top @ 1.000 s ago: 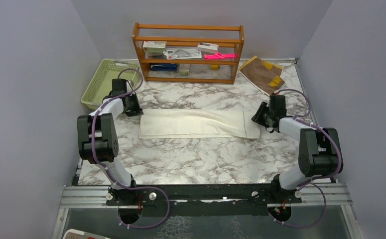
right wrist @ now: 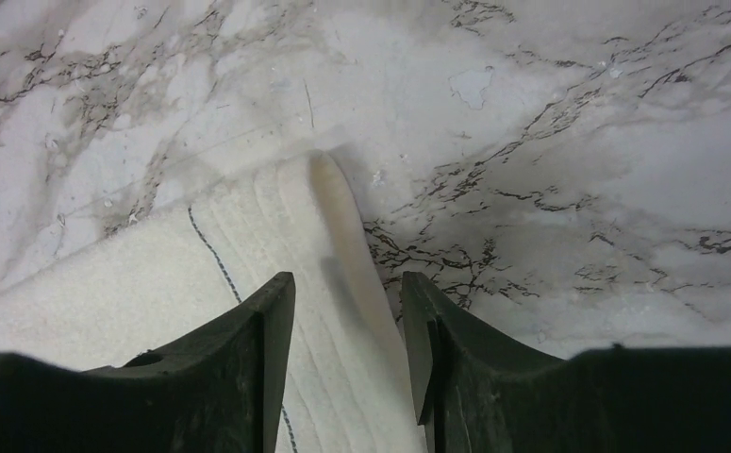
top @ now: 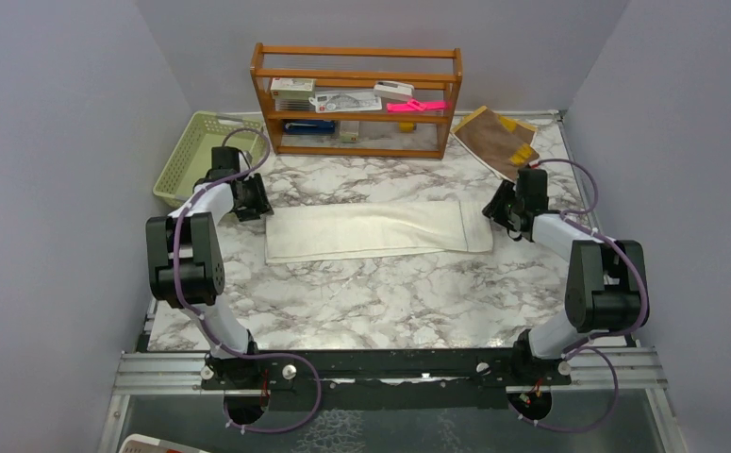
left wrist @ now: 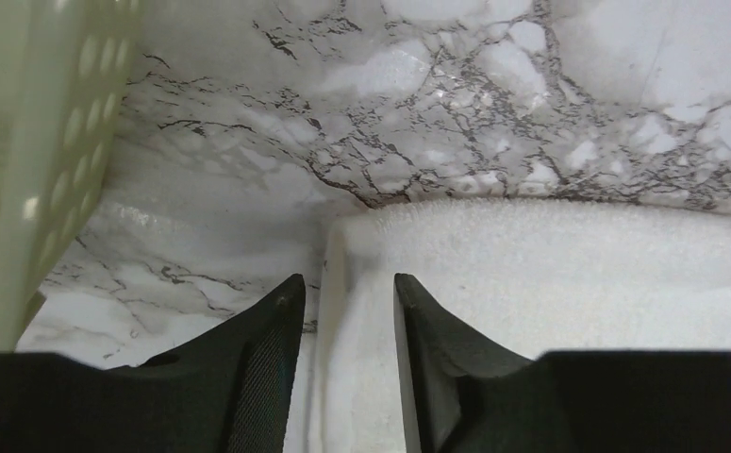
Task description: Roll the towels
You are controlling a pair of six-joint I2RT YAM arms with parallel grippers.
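Observation:
A white towel (top: 371, 229), folded into a long strip, lies flat across the marble table. My left gripper (top: 264, 211) is at its far left corner; in the left wrist view its fingers (left wrist: 281, 330) are parted, one beside the towel's left edge and the other over the cloth. At the far right corner is my right gripper (top: 490, 213). Seen from the right wrist, its fingers (right wrist: 272, 330) stand apart on either side of the towel's folded right edge (right wrist: 352, 226), holding nothing. A dark stitched line runs along the towel near that edge.
The green basket (top: 191, 156) stands close beside my left gripper. A wooden shelf (top: 357, 151) with small goods is at the back, and a brown and yellow cloth (top: 493, 142) lies back right. The table in front of the towel is clear.
My right gripper has shifted slightly right and away from the front, its fingers spreading. The towel's right end has straightened and moved back a little. The left gripper's fingers have opened, its arm nearly still.

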